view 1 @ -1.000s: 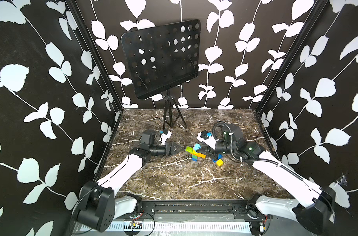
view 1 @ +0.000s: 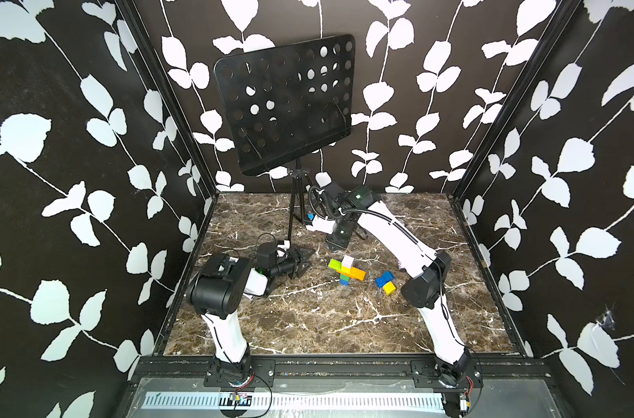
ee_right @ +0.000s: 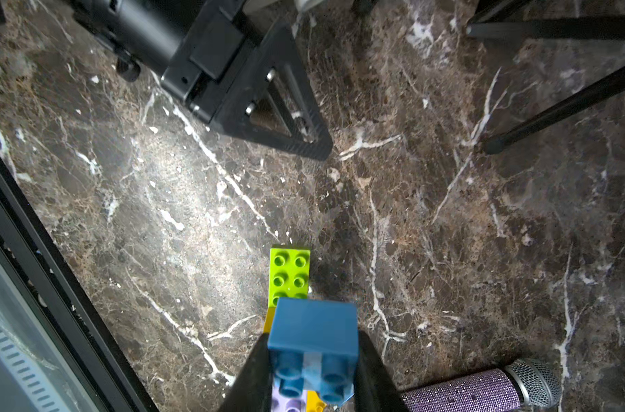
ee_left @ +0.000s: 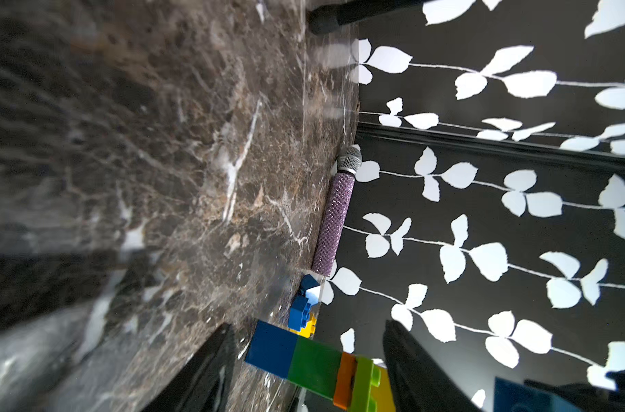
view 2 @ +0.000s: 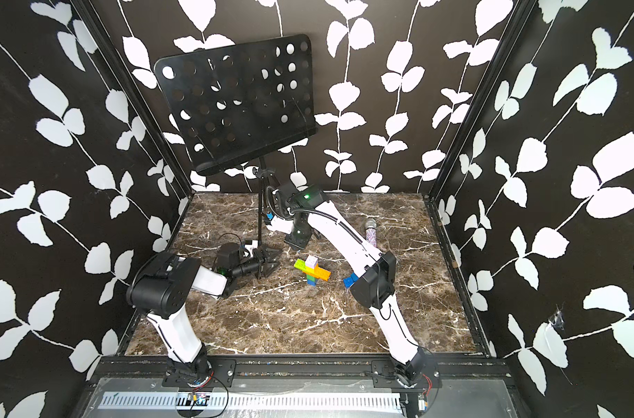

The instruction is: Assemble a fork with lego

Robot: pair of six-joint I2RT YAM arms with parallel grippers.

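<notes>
A small lego assembly stands mid-table: a blue and green stem [ee_left: 312,364], a crossbar of lime brick [view 1: 335,265] and orange brick [view 1: 358,274], and a pale brick [view 1: 347,261] on top. My left gripper [view 1: 311,256] is open to its left, with a gap to the bricks; its fingers [ee_left: 206,374] frame the assembly in the left wrist view. My right gripper points down behind the assembly, shut on a blue brick [ee_right: 313,322]. That brick hides part of the assembly in the right wrist view.
Loose blue [view 1: 384,279] and yellow [view 1: 390,287] bricks lie right of the assembly. Farther back is a glittery microphone [view 2: 371,233]. A music stand [view 1: 289,104] rises at the back, its legs close to my right gripper. The front table is clear.
My right gripper has moved from the assembly back and to the left, turning downward. My left gripper has drawn slightly left, away from the lime end. The assembly stays in place.
</notes>
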